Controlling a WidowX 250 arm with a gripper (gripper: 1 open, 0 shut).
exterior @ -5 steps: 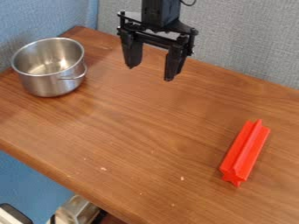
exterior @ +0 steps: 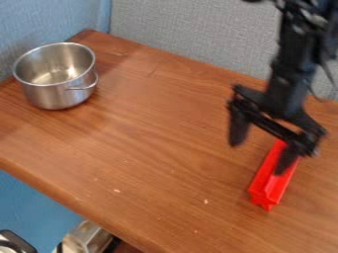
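My black gripper (exterior: 271,131) hangs at the right of the camera view, blurred, over the upper end of a red elongated block (exterior: 268,183) lying on the wooden table. Its fingers are spread apart above the block; whether they touch it I cannot tell.
A steel pot (exterior: 54,92) with a wire handle stands at the back left of the table (exterior: 145,158). Grey padded walls (exterior: 172,30) border the back. The middle of the table is clear. A metal object lies off the table's front-left edge.
My gripper has moved right and down, from above the back middle of the table to over the red block. The block and pot have not visibly moved.
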